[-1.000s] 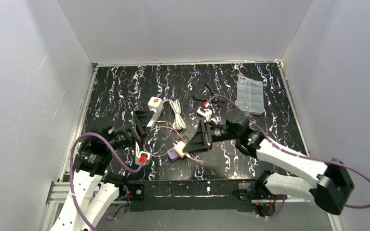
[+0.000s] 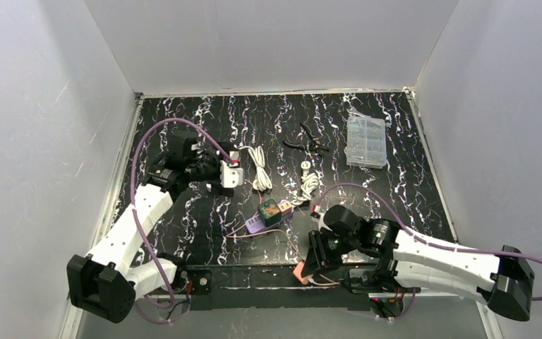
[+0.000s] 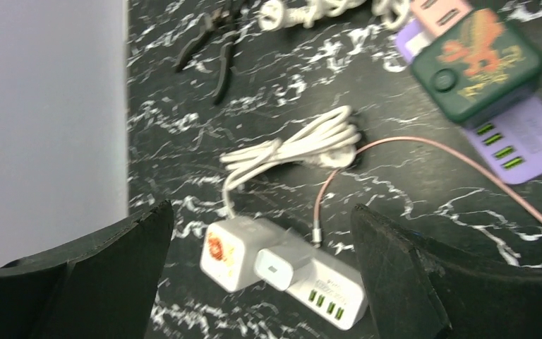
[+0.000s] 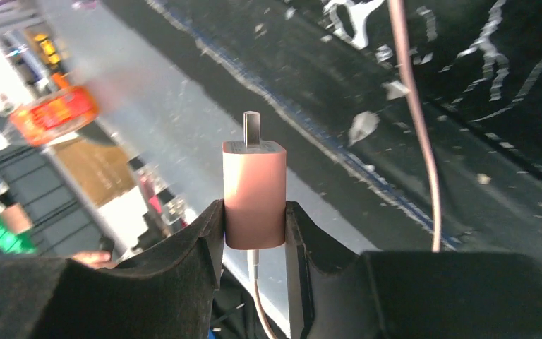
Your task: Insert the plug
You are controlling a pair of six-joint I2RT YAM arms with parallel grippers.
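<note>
My right gripper is shut on a pink plug (image 4: 254, 187) with metal prongs and a cable below, low at the table's front edge in the top view (image 2: 300, 272). My left gripper hangs open above a white power strip (image 3: 324, 289) with a white adapter cube (image 3: 222, 254) at its end. A purple power strip (image 3: 529, 141) carries a dark green adapter (image 3: 466, 63) and a pink socket piece (image 3: 441, 13) in the middle of the table.
Coiled white cables (image 2: 260, 169) (image 2: 308, 185), black pliers (image 2: 309, 141) and a clear compartment box (image 2: 365, 141) lie toward the back. Grey walls (image 2: 494, 141) bound the table (image 2: 416, 205) at back and sides.
My right gripper has moved toward the front edge with the pink plug, uncovering the green adapter. My left arm has moved up toward the back, over the white strip.
</note>
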